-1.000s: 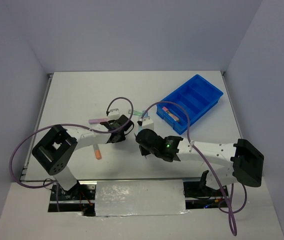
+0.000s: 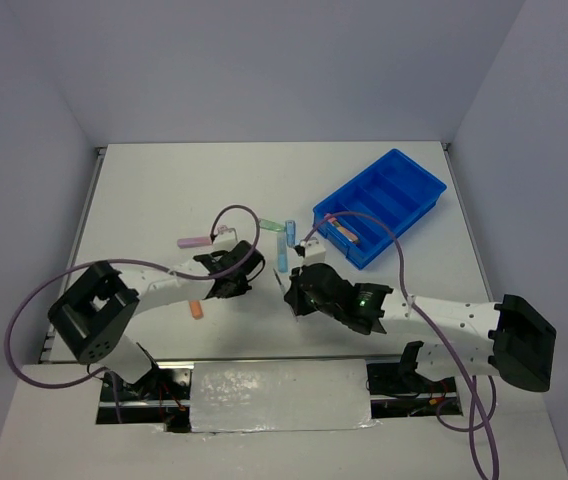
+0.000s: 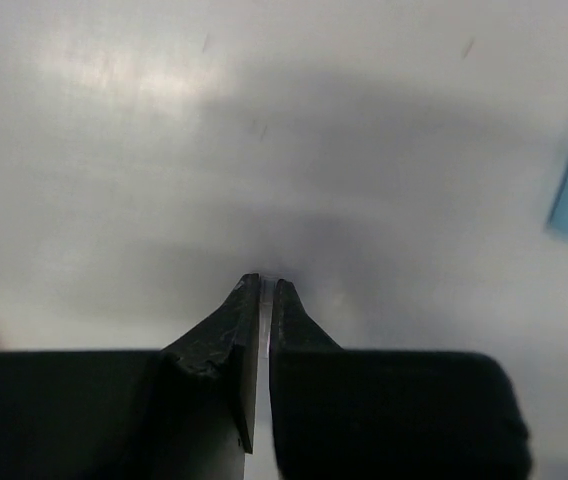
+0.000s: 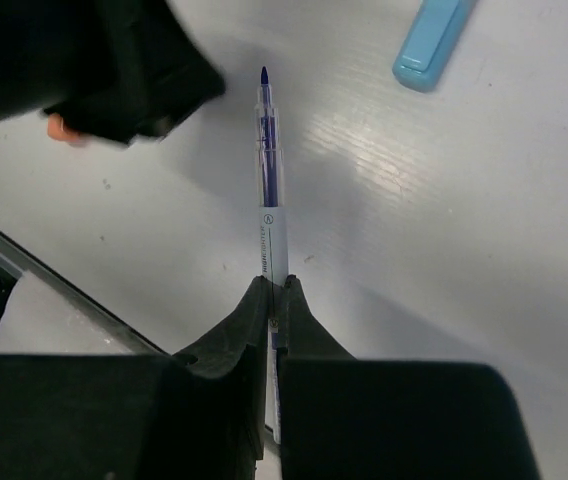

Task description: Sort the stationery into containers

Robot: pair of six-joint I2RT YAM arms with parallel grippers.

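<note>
My right gripper is shut around the barrel of a slim white-and-clear pen, whose dark blue tip points away from it, bare of any cap. The pen hangs over the table. My left gripper is shut, with a thin pale, clear sliver between its fingertips; what it belongs to cannot be told. On the table lie light-blue pieces, a green one, a pink one and an orange one. The blue compartment box at the back right holds pink and orange pieces in its nearest compartment.
In the right wrist view the blurred left gripper fingers are close by the pen's tip. A light-blue piece lies beyond it. The table's front edge is near. Bare table lies at the back left and right of the box.
My right gripper has moved right and slightly toward the front with the pen, away from the left gripper. The left gripper has shifted a little left and frontward.
</note>
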